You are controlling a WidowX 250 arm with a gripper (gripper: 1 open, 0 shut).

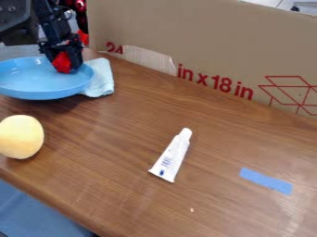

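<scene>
At the upper left, my black gripper (59,51) reaches down over a blue plate (37,88), shut on a red object (62,63) at the plate's back right. The red object's exact shape is partly hidden by the fingers. A pale blue cloth (99,83) lies beside and partly under the plate's right side.
A yellow rounded object (20,137) sits at the front left. A white tube (172,155) lies in the middle right, a strip of blue tape (265,181) farther right. A large cardboard panel (210,42) bounds the back; the middle table is clear.
</scene>
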